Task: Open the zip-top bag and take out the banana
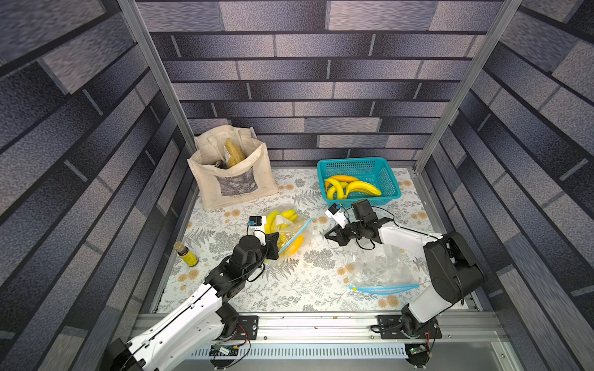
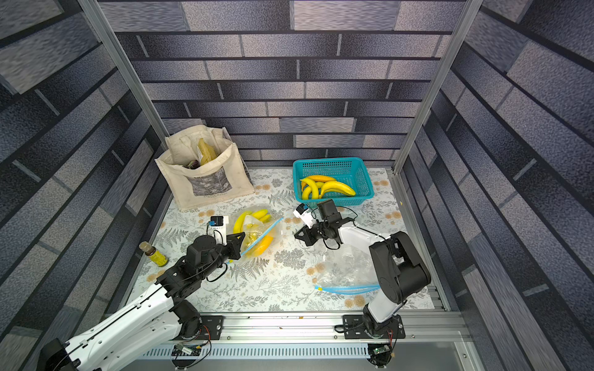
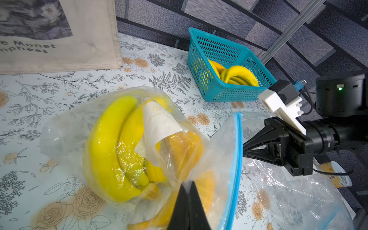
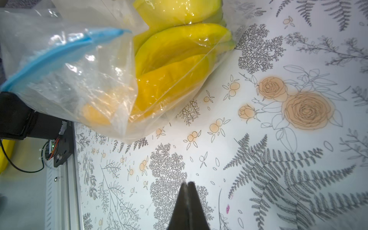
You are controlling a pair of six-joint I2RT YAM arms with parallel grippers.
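The clear zip bag (image 3: 69, 126) holds several yellow bananas (image 3: 105, 149) and a white paper piece (image 3: 157, 120). A blue zip strip (image 3: 236, 164) runs along its right side, and the two lips cannot be told apart. My left gripper is shut at the bag's near side, and clear film gathers at its fingertips. To the right of the strip, a short gap away, my right gripper (image 1: 328, 236) is shut. Only bare tablecloth shows around its tips (image 4: 184, 193) in the right wrist view.
A teal basket (image 1: 389, 179) with bananas stands at the back right. A canvas tote (image 1: 207, 176) is at the back left, a small bottle (image 1: 187, 254) at left. Another clear bag with a blue strip (image 1: 383, 288) lies flat under the right arm. The front middle is free.
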